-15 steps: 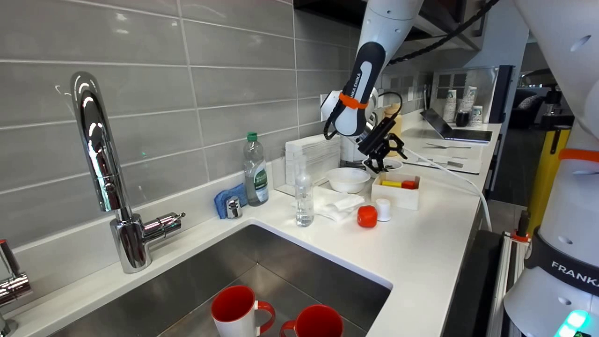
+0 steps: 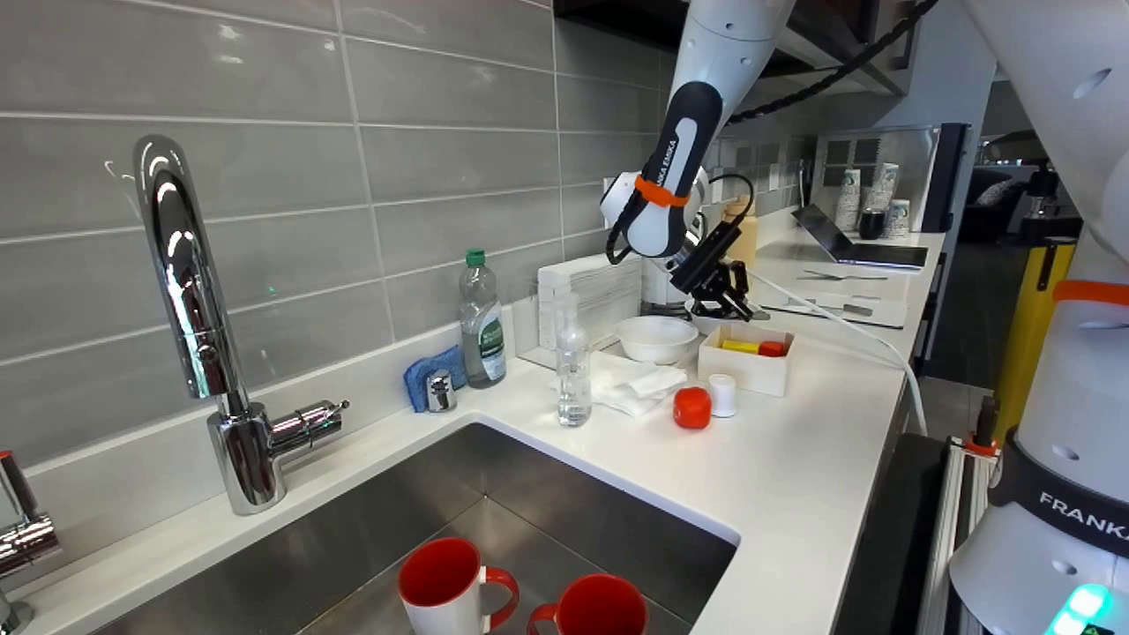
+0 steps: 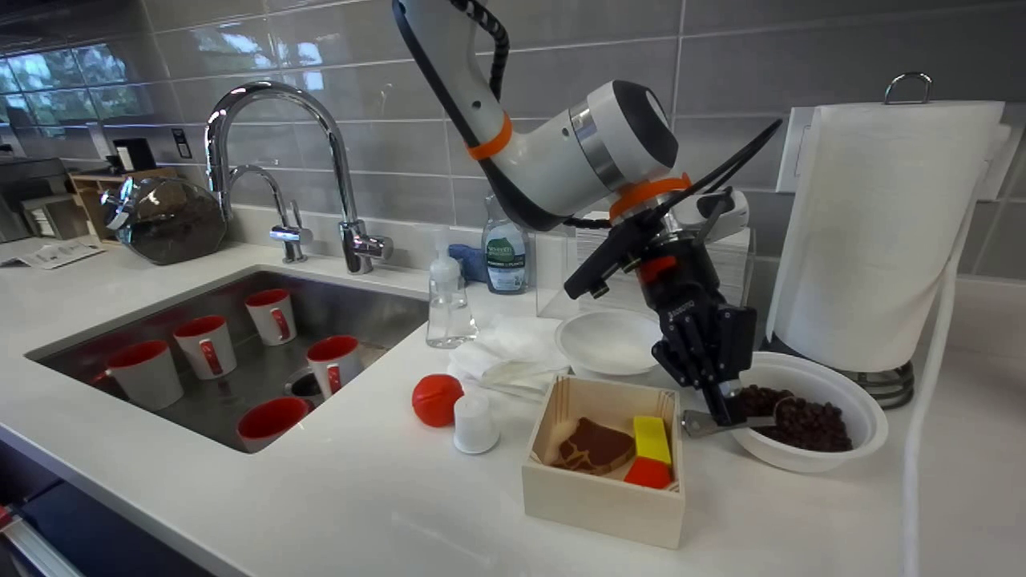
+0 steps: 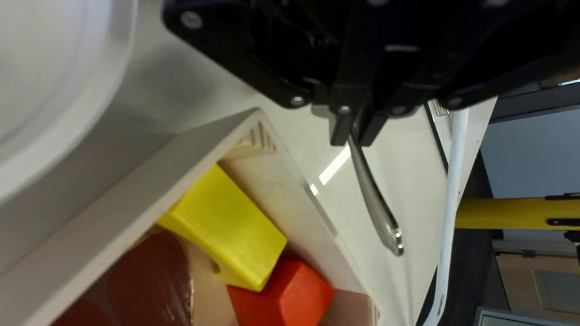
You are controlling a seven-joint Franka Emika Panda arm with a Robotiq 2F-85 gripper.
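Note:
My gripper [image 3: 728, 409] is at the near-left rim of a white bowl [image 3: 866, 433] of dark brown beans [image 3: 815, 428]. Its fingers are shut on a metal spoon [image 3: 707, 423]. From between the fingertips the spoon's handle [image 4: 375, 201] juts out in the wrist view, while its other end reaches into the bowl by the beans. How firmly it is gripped cannot be told. In exterior view 1 the gripper [image 2: 737, 309] mostly hides the bean bowl.
Close by the spoon stands a wooden box [image 3: 606, 500] with a toy steak [image 3: 594, 447], yellow block [image 3: 651, 439] and red block [image 3: 649, 472]. An empty white bowl [image 3: 607, 343] and a paper towel roll [image 3: 885, 231] flank the gripper. A white cable [image 3: 928, 404] crosses the counter.
The gripper's fingers were spread apart before and have closed together. The gripper sits slightly lower, and a spoon handle now shows beside its tips.

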